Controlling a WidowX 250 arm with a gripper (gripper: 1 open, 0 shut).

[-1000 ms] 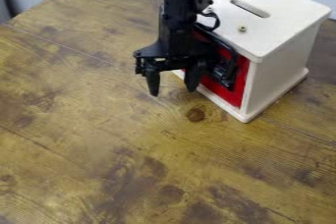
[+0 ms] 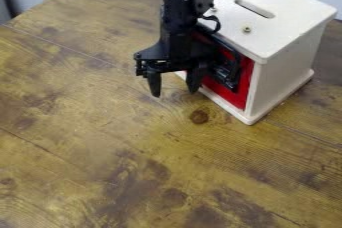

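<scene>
My black gripper (image 2: 174, 82) hangs low over the wooden tabletop, just left of a white box (image 2: 281, 62) with a slot and screws on top. The box's open front shows a red interior (image 2: 229, 93) with a dark object inside, partly behind the gripper. The two fingers point down and stand apart, with nothing visible between them.
Bare wooden surface (image 2: 94, 152) fills the left and lower part of the view and is clear. A pale wall shows at the upper left corner. Black cables run along the arm at the top.
</scene>
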